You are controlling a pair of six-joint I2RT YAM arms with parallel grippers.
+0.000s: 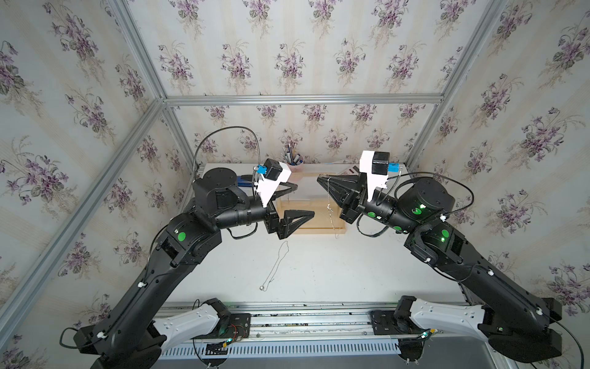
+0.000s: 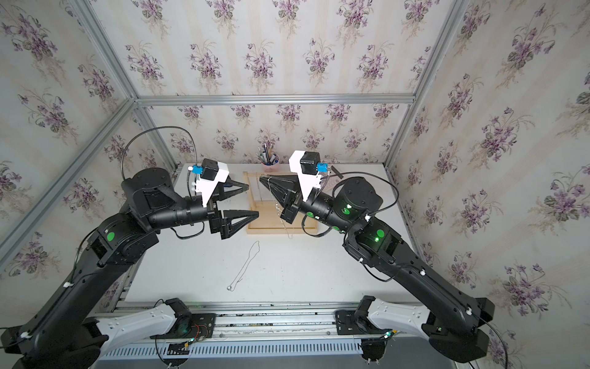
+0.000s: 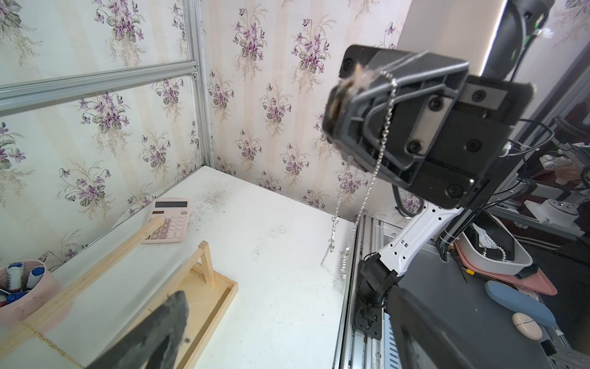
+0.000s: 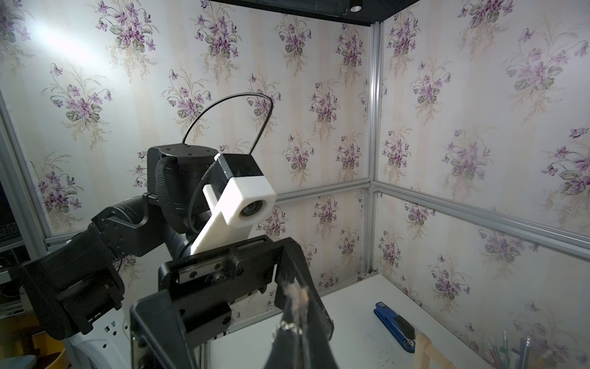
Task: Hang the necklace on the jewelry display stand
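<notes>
A silver bead necklace [image 3: 387,123] hangs from the fingertips of my right gripper [image 1: 323,181], which is shut on it and raised above the wooden display stand [image 3: 225,301], with the chain dangling down. My left gripper [image 1: 301,203] stands open to the left, facing the right one, with nothing between its fingers. A second thin chain [image 1: 273,267] lies loose on the white table in front of the stand. In the left wrist view, a gold chain [image 3: 46,341] hangs on the stand's bar.
A pen cup [image 2: 269,161] stands behind the stand. A pink calculator [image 3: 169,224] and a blue stapler [image 4: 393,326] lie on the table. The table's front is mostly clear. Both arms are close together over the middle.
</notes>
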